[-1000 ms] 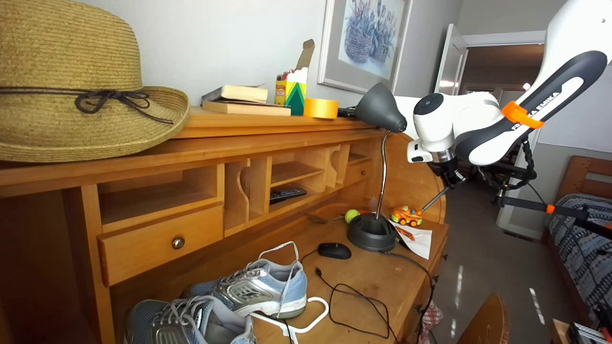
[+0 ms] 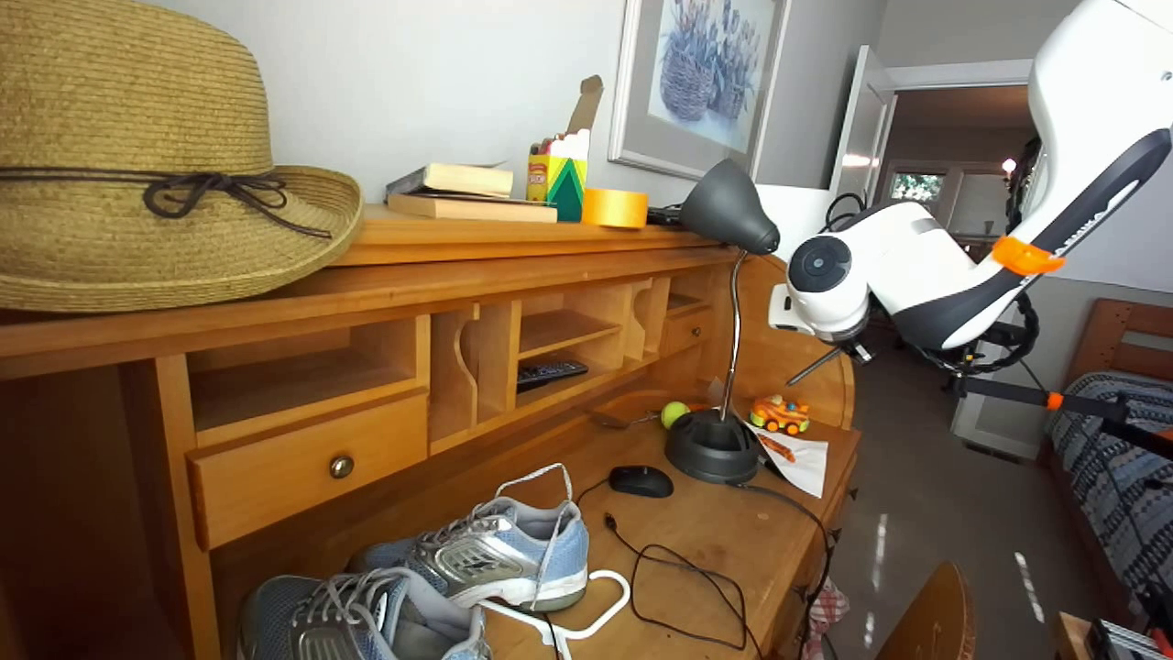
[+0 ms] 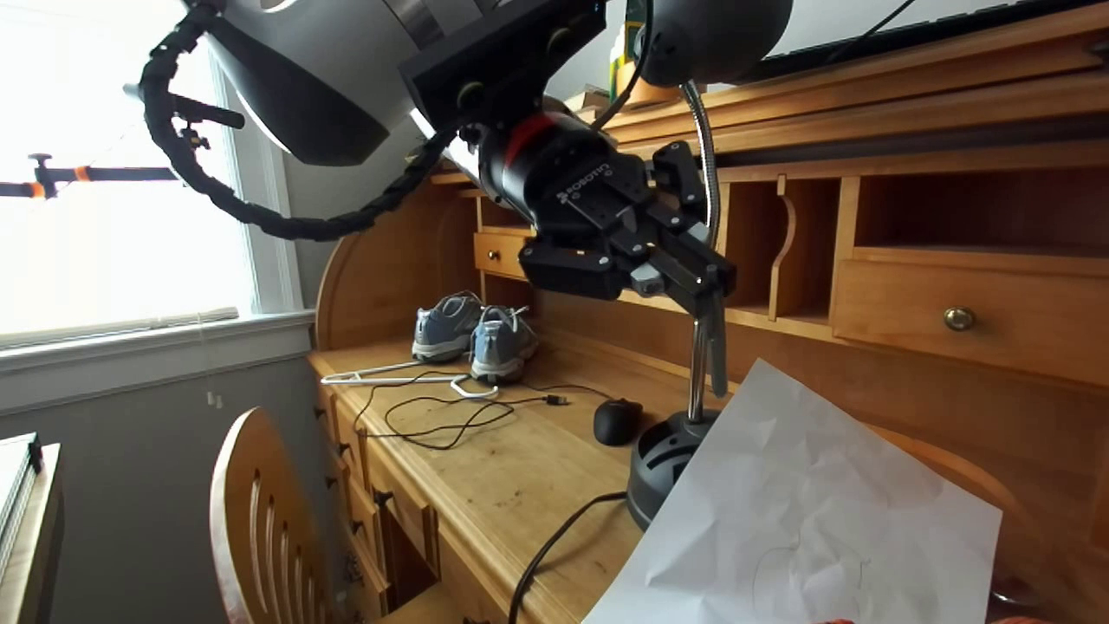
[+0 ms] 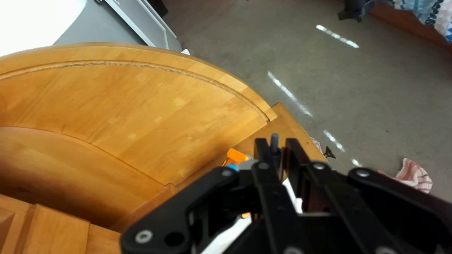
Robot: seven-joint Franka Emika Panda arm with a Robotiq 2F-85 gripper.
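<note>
A thin dark grey stick, perhaps a pen (image 3: 717,345), is gripped by my gripper (image 3: 711,282), which is shut on it. In the wrist view its grey end (image 4: 275,139) shows between the two black fingertips. Exterior view 1 has the stick (image 2: 813,365) slanting down to the left above the orange toy car (image 2: 780,414), apart from it. Under the car lies a white paper (image 2: 808,467) with an orange crayon-like piece (image 2: 776,449) on it. The paper (image 3: 800,499) looks creased, with faint lines drawn on it, in exterior view 2.
Close to the gripper stands a desk lamp (image 2: 731,209) with a black base (image 2: 709,449). A mouse (image 2: 641,480), shoes (image 2: 517,550), a white hanger (image 2: 599,618) and loose cables occupy the desk. Cubbies line its back; a chair (image 3: 260,520) stands in front.
In exterior view 1, the gripper and stick have moved up and to the left. The wrist has tilted, and the stick's tip is farther above the toy car. Desk objects look unmoved.
</note>
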